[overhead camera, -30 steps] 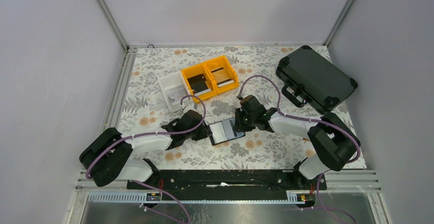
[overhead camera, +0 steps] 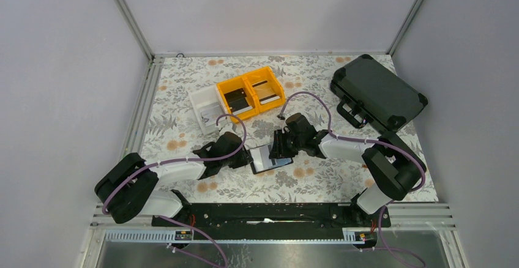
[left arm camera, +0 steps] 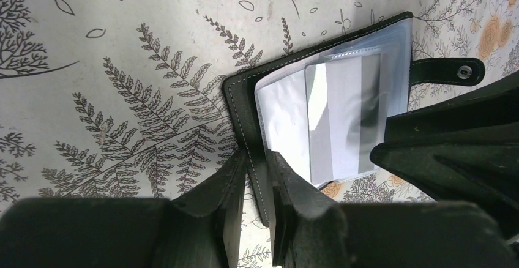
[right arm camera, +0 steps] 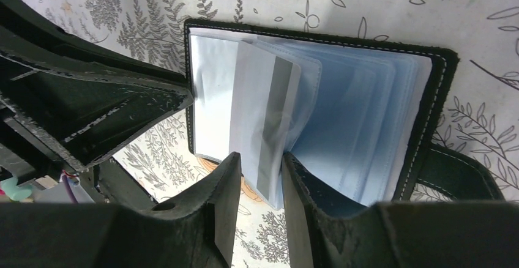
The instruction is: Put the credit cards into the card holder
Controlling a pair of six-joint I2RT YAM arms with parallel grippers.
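Observation:
The card holder (overhead camera: 261, 158) lies open on the floral cloth, its clear sleeves facing up. On its left edge my left gripper is shut, pinching the dark border. A whitish card with a grey stripe (right arm camera: 263, 115) sits partly inside a clear sleeve, its striped end toward the right. Over the sleeves stands my right gripper, part open, with the card's edge and sleeve lip close against its right finger (right arm camera: 297, 185). In the top view the right fingers hide part of the holder.
Behind the holder stand a yellow two-compartment bin (overhead camera: 273, 104) with cards inside and a white tray (overhead camera: 194, 104). A dark case (overhead camera: 378, 90) lies at the back right. Both grippers are close together. Cloth in front of the holder is clear.
My right gripper has moved left over the holder and now covers more of its middle. The left arm has stayed in place at the left edge.

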